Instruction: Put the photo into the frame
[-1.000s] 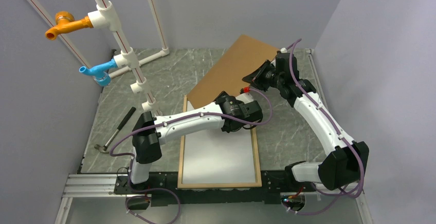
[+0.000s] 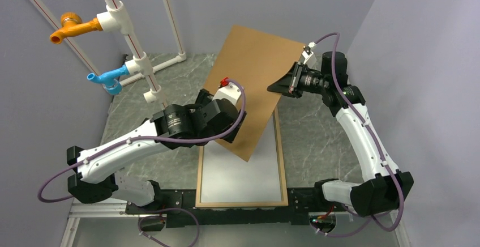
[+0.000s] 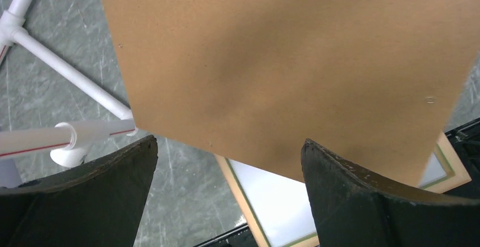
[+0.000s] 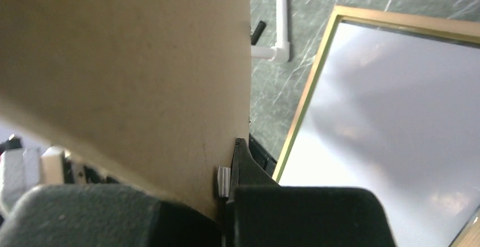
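Observation:
A large brown board (image 2: 257, 54) hangs tilted above the table, over the far part of the wooden frame (image 2: 241, 204). My right gripper (image 2: 273, 90) is shut on the board's right edge; in the right wrist view the board (image 4: 187, 88) runs down between the fingers. Inside the frame lies a pale, shiny surface (image 2: 241, 173), and no separate photo can be made out. My left gripper is open over the board, nothing between its fingers. In the left wrist view the board (image 3: 271, 77) fills most of the space beyond the fingertips.
White pipes with an orange tap (image 2: 76, 28) and a blue tap (image 2: 107, 79) stand at the back left, close to the left arm. Grey tabletop (image 2: 322, 139) is free right of the frame. Walls close in the back and right.
The board has risen and its upper part has shifted left, showing larger from above. The left arm is now further left and covers the hammer seen earlier. The right gripper rose slightly, keeping the board.

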